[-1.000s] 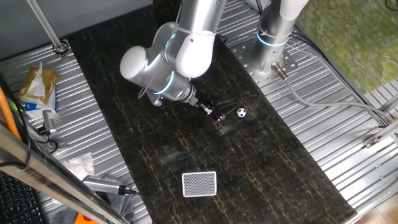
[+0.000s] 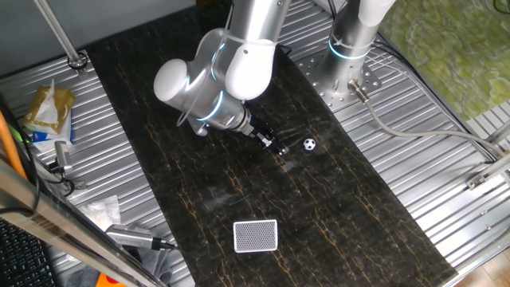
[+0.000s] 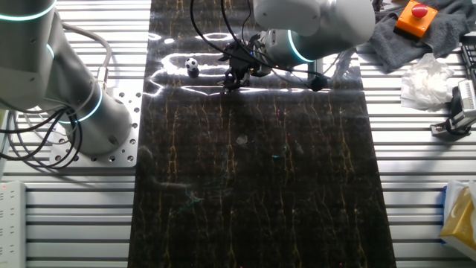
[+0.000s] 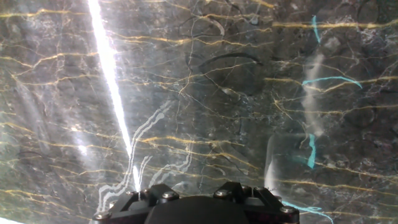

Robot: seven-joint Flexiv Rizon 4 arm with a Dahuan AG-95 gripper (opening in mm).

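Observation:
A small black-and-white ball, patterned like a football (image 2: 309,144), sits on the dark marbled tabletop close to the robot's base. My gripper (image 2: 276,143) is low over the table, just to the ball's left in exterior view 1, with a gap between them. In exterior view 2 the same ball (image 3: 192,64) lies left of the gripper (image 3: 227,72), whose black fingers look spread, with nothing seen between them. A white tray with a perforated pattern (image 2: 256,237) rests farther along the table. In the wrist view only the gripper's knuckles show; its fingertips and the ball are out of frame.
The robot's base (image 2: 341,76) stands on slatted metal beside the table. Along the opposite side are a tissue pack (image 2: 49,108) and a grey device (image 2: 131,236). An orange box with a red button (image 3: 416,18) sits off the table. The tabletop between gripper and tray is clear.

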